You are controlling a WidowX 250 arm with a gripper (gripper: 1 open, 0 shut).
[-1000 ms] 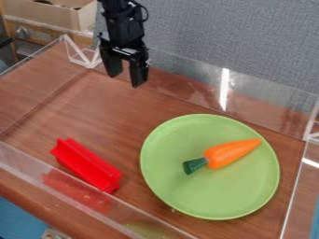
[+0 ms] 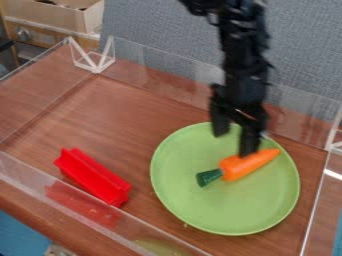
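Note:
An orange carrot (image 2: 242, 164) with a dark green top lies on the green plate (image 2: 189, 200) at the right of the table. My black gripper (image 2: 238, 135), blurred by motion, hangs just above the carrot and the plate's back part. Whether its fingers are apart or closed is hard to make out. A red block (image 2: 92, 176) lies at the front left, apart from the plate.
Clear low walls edge the wooden table (image 2: 94, 110), with a white bracket (image 2: 94, 58) at the back left corner. A cardboard box (image 2: 54, 14) sits beyond it. The table's middle left is bare.
My gripper has moved from the back of the table rightward and down to above the carrot. The carrot, plate and red block have not moved.

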